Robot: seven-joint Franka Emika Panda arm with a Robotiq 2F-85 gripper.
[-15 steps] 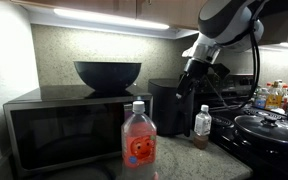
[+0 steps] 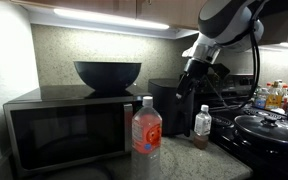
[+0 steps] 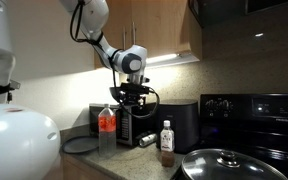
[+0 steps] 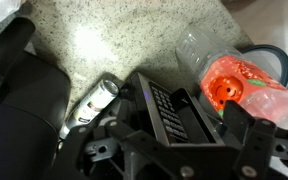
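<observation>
My gripper [image 2: 189,88] hangs above the counter in front of the black box, fingers open and empty. In exterior view 2 the gripper [image 3: 132,101] is in front of the microwave. A clear plastic bottle with a red-orange label [image 2: 146,132] stands in the foreground; the wrist view shows this bottle [image 4: 234,85] at the right. A smaller bottle with brown contents and a white cap [image 2: 202,127] stands upright by the stove. In the wrist view, a small white-and-grey cylinder [image 4: 92,105] lies on the counter below my gripper.
The microwave [image 2: 69,132] bears a black bowl [image 2: 108,74]. A tall black box [image 2: 166,99] stands beside it. A lidded pan [image 2: 269,130] sits on the stove at the right. Speckled counter [image 2: 199,163] has the labelled bottle standing on it at the front.
The labelled bottle has shifted slightly right and away from exterior view 1, and its label has turned. My arm looks nearly unmoved.
</observation>
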